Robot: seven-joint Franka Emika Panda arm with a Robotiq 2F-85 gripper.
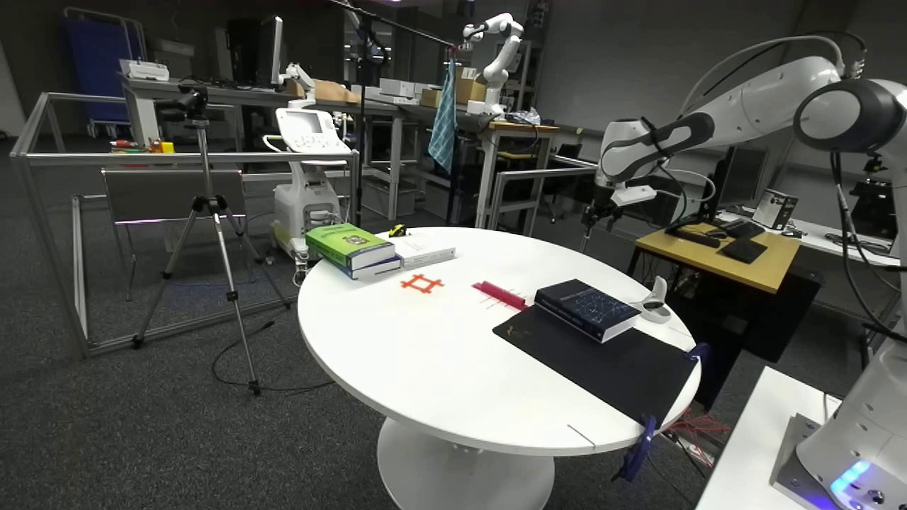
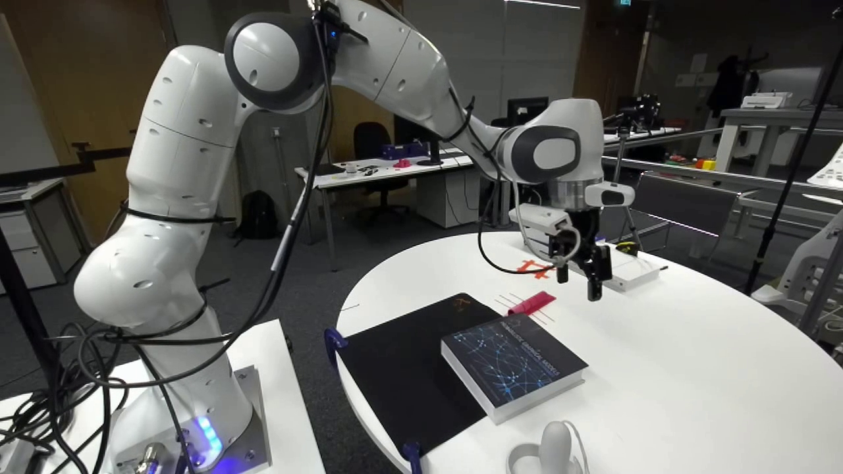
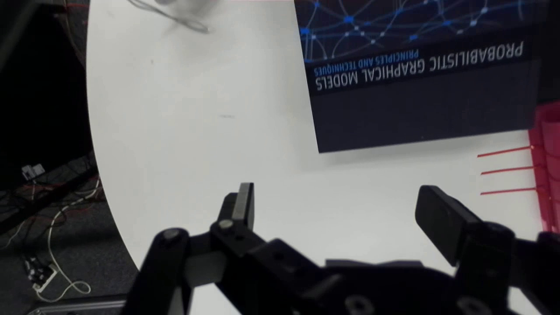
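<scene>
My gripper stands open over bare white tabletop, with nothing between its spread fingers. In the wrist view, the dark book titled Probabilistic Graphical Models [image 3: 420, 105] lies flat just beyond the fingertips. From the second exterior side, that book [image 2: 514, 359] rests partly on a black mat [image 2: 419, 363], and the gripper [image 2: 579, 286] hangs above the table behind it. The first exterior view has the gripper [image 1: 597, 222] raised near the table's far right edge, away from the book [image 1: 588, 307].
A green book [image 1: 350, 245] lies on a blue one, with a white book [image 1: 422, 251] beside them. Between these and the mat are an orange frame shape [image 1: 422, 283] and a red holder [image 1: 499, 295] with thin sticks. A white controller [image 1: 655, 302] sits near the edge. The table's front left is clear.
</scene>
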